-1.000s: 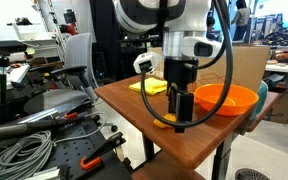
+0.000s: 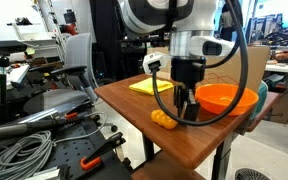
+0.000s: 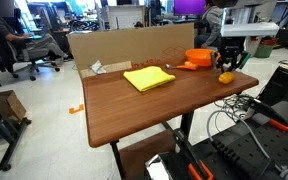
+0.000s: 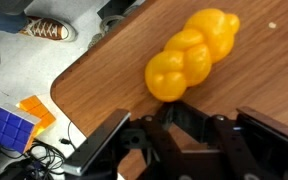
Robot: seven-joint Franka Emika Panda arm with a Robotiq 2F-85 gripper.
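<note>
A lumpy yellow-orange object (image 4: pixel 192 55) lies at the tips of my gripper in the wrist view. My gripper looks shut on its near end, though the dark fingers hide the exact contact. From exterior view 1, the object (image 2: pixel 164 118) is just left of the gripper (image 2: pixel 174 106), low over the tabletop (image 2: pixel 192 142). Exterior view 2 has the object (image 3: pixel 226 76) near the table's right end, under the gripper. Whether it touches the wood is hard to tell.
Close behind the gripper stands an orange bowl (image 2: pixel 220 98). A yellow cloth (image 3: pixel 149 78) lies farther along the table, with bare wood around it. A cardboard divider (image 3: pixel 124 48) edges the far side. A black cable loop (image 2: pixel 243 70) hangs from the arm.
My gripper has risen slightly and shifted right in exterior view 1. The yellow-orange object has turned and sits a little higher, with more of its lumpy side showing.
</note>
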